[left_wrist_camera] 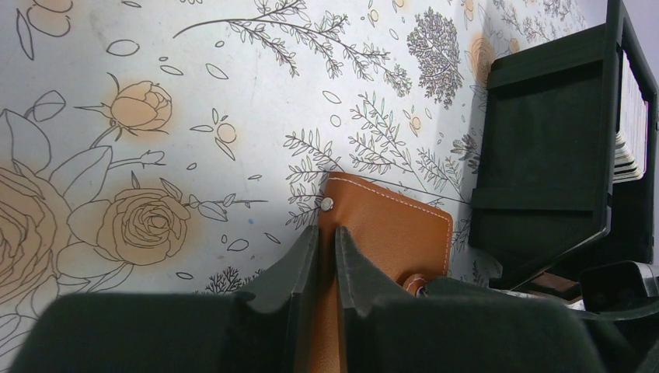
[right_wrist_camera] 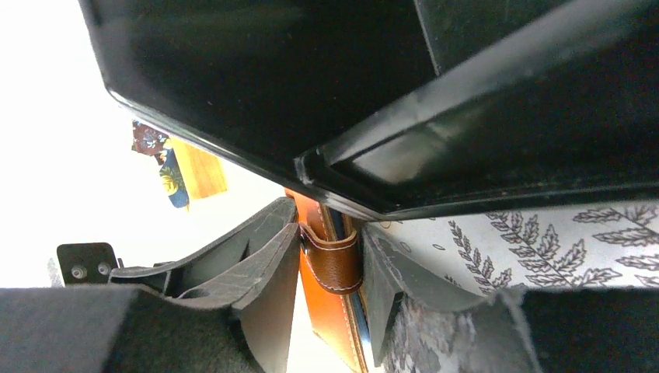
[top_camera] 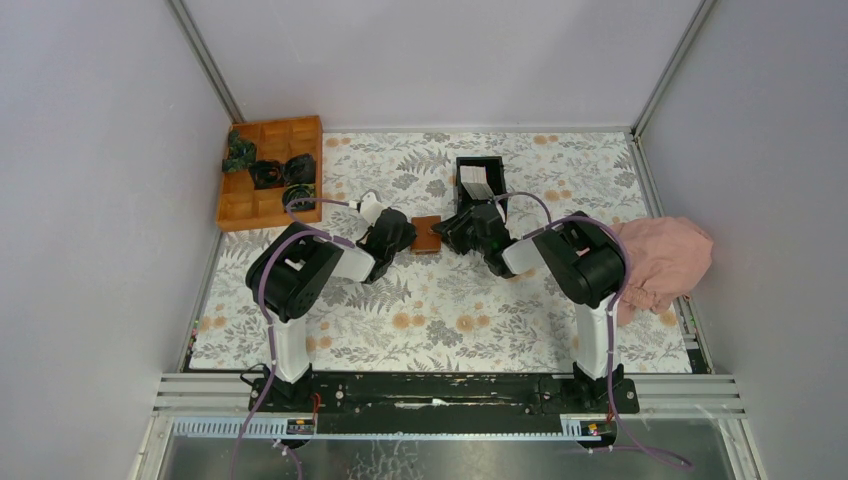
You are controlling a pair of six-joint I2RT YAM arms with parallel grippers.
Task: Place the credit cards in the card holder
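Note:
A brown leather card holder [top_camera: 426,242] with a strap and snap lies in mid-table, between both grippers. My left gripper is shut on its left edge. My right gripper is at the holder's other edge, its fingers around the leather strap [right_wrist_camera: 332,264], part open. The white credit cards [top_camera: 474,175] sit in a black tray [top_camera: 480,161] just behind the right gripper; in the left wrist view their stacked edges [left_wrist_camera: 629,128] show at the right.
A wooden compartment box [top_camera: 230,211] with dark items stands at the back left. A pink cloth [top_camera: 665,265] lies at the right edge. The front of the table is clear.

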